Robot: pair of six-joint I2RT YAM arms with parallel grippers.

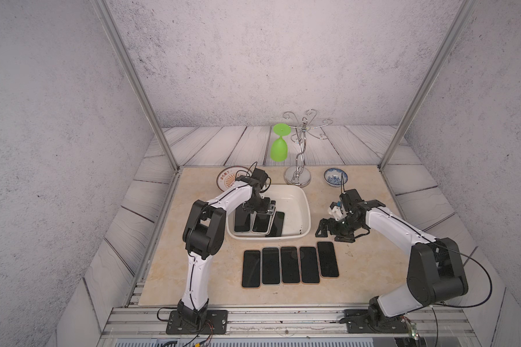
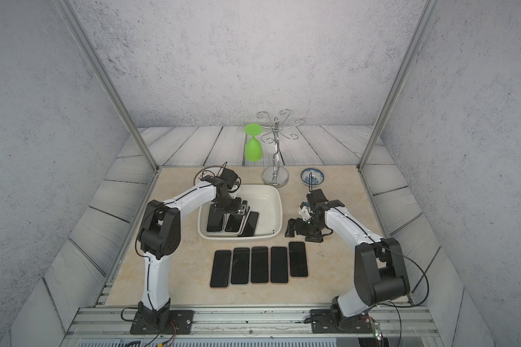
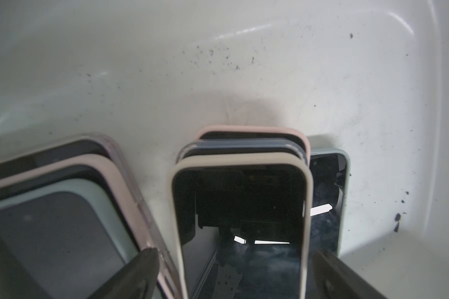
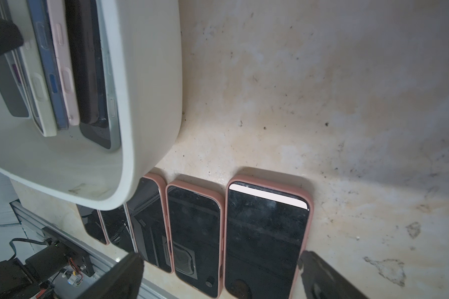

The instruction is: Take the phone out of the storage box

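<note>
The white storage box (image 1: 302, 199) holds several phones in stacks. In the left wrist view, a beige-edged phone (image 3: 244, 224) tops the middle stack, with a grey-edged and a pink-edged case under it. A left stack (image 3: 50, 234) and a flat phone (image 3: 329, 189) lie on either side. My left gripper is open over the middle stack, its blurred fingers (image 3: 137, 274) on either side of the top phone; contact cannot be told. To the right of the box my right gripper (image 1: 333, 230) stands open and empty.
Several dark phones (image 1: 290, 265) lie in a row in front of the box. A plate (image 1: 225, 180), a metal rack (image 1: 298, 176) with a green goblet (image 1: 279, 149), and a blue-patterned bowl (image 1: 335, 177) stand behind. Table to the right of the row is free.
</note>
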